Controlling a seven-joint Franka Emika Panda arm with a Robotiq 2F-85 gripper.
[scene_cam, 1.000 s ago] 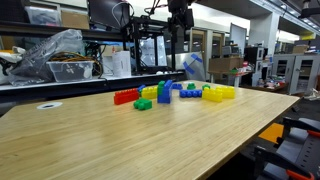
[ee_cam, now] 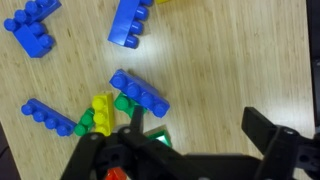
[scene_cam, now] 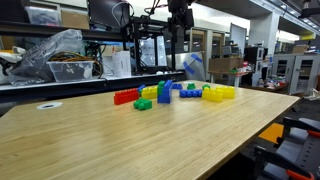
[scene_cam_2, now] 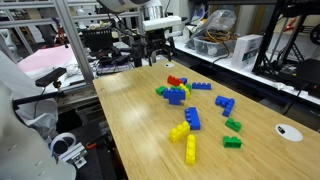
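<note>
My gripper hangs above the table with its fingers wide open and mostly bare wood and part of a green brick showing between the fingers. To its left in the wrist view lies a cluster: a blue brick, a yellow brick, part of a green brick and another blue brick. Farther up are a blue brick and an L-shaped pair of blue bricks. A red brick stands behind the cluster in exterior view 2. Two yellow bricks lie apart from it.
Two green bricks rest on the right side of the table. A white disc lies beyond them. Shelves with a clear plastic bin line the back. Wide stretches of the wooden table are bare.
</note>
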